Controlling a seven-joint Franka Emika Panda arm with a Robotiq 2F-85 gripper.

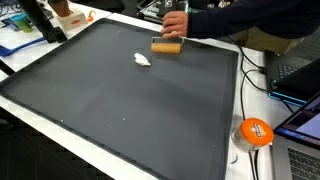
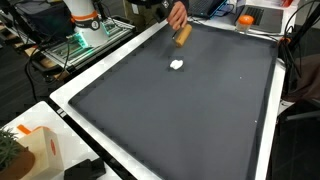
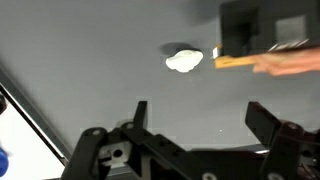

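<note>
A small white object [image 1: 142, 59] lies on the dark mat; it also appears in the second exterior view [image 2: 176, 64]. Behind it and to its right in exterior view 1, a person's hand [image 1: 175, 22] is holding a tan, wooden-looking piece [image 1: 167, 46] above the mat. Seen from the wrist, my gripper is open and empty, its dark fingers wide apart. The white object [image 3: 185, 60] is ahead of the fingertips, apart from them, and the tan piece [image 3: 235, 62] is to its right beside the blurred hand [image 3: 288, 62].
An orange-topped container [image 1: 253, 134] stands at the mat's right edge. Beyond it are cables and a laptop [image 1: 295, 158]. Most of the dark mat [image 1: 120, 105] is bare. The person's dark sleeve [image 1: 235, 15] reaches over the far edge.
</note>
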